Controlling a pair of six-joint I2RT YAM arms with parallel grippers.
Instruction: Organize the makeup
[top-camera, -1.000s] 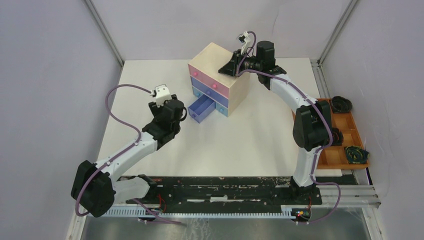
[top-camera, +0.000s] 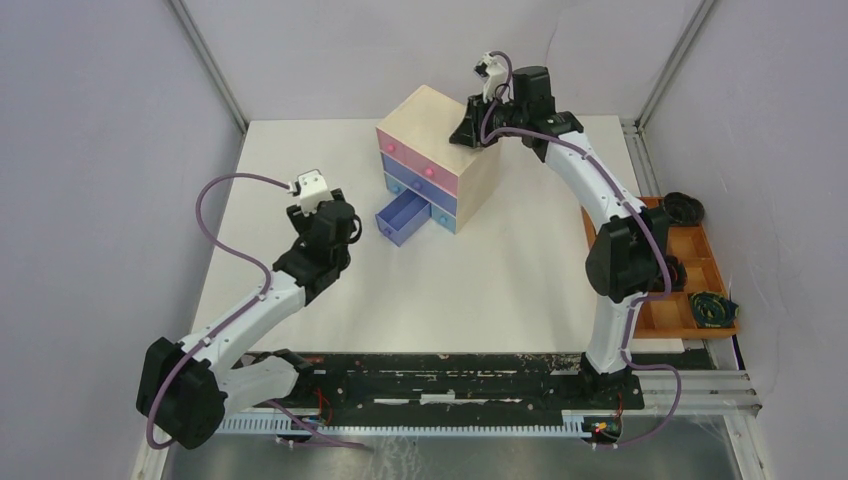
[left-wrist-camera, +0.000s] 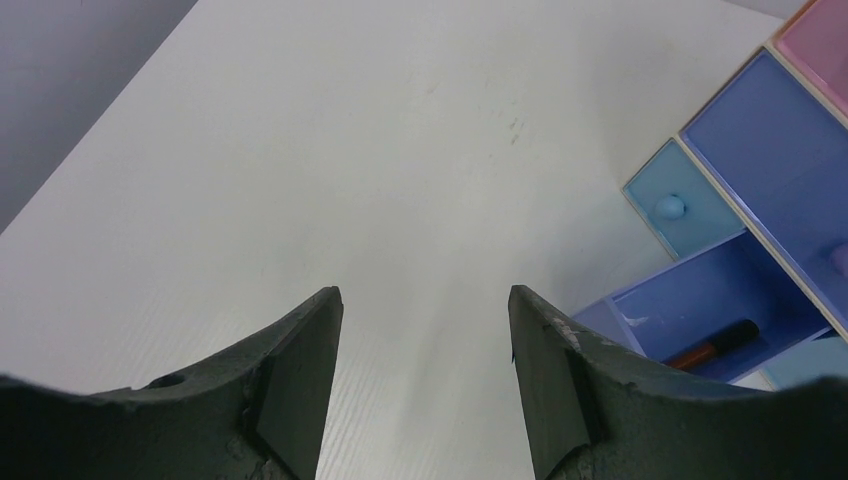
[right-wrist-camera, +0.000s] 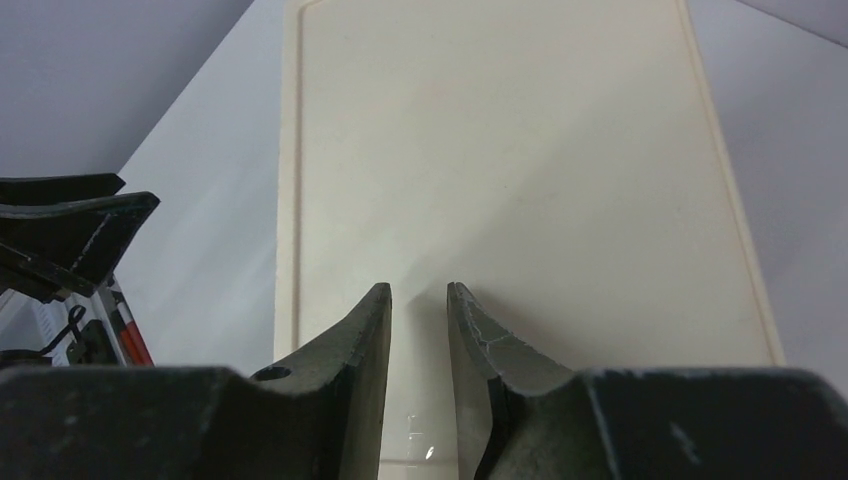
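Observation:
A small cabinet (top-camera: 425, 112) with pink, blue and light-blue drawer fronts stands at the back of the table. Its lower middle drawer (top-camera: 394, 231) is pulled out. Inside that drawer, in the left wrist view, lies a brown tube with a black end (left-wrist-camera: 714, 346). My left gripper stands open and empty above bare table, to the left of the drawer. Over the pale cabinet top (right-wrist-camera: 540, 130), my right gripper is slightly open with nothing between its fingers; whether it touches the top I cannot tell.
At the right edge stands an orange compartment tray (top-camera: 690, 242) holding some dark coiled items (top-camera: 712, 309). The white tabletop (top-camera: 490, 290) is clear in front of the cabinet and on its left.
My left arm has drawn back left, away from the open drawer. The right arm has shifted slightly toward the back and right over the cabinet. Cabinet and drawer stay put.

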